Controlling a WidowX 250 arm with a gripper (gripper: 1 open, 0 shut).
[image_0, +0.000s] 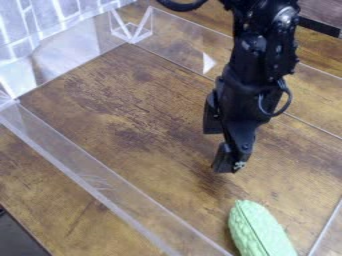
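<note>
A pale green, bumpy oblong object (259, 230), like a corn or gourd, lies at the bottom right of the wooden surface. The black gripper (219, 140) hangs in the upper middle, above and behind the green object and apart from it. It is open, with nothing seen between its fingers.
A clear plastic-walled enclosure (100, 180) frames the brown wooden floor (120, 120). White tiles show at the top left and a dark area at the lower left edge. The middle and left of the floor are bare.
</note>
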